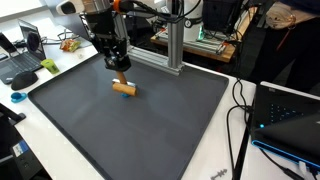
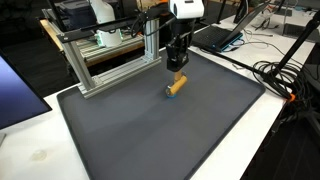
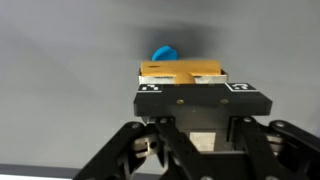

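A small wooden mallet with an orange-tan head (image 1: 124, 88) hangs by its upright handle (image 1: 121, 77) from my gripper (image 1: 120, 69). The fingers are shut on that handle, above the head. In the second exterior view the mallet head (image 2: 178, 83) is a slanted cylinder low over the grey mat. A small blue object (image 1: 128, 95) shows just below the head; whether they touch is unclear. From the wrist, the orange head (image 3: 185, 68) lies beyond the black fingertips, and the blue object (image 3: 165, 53) peeks out past its far side.
The dark grey mat (image 1: 140, 130) is otherwise bare, with wide free room towards its front. A metal frame (image 2: 120, 68) stands at the mat's back edge. A laptop (image 1: 285, 125) and cables lie off to the right.
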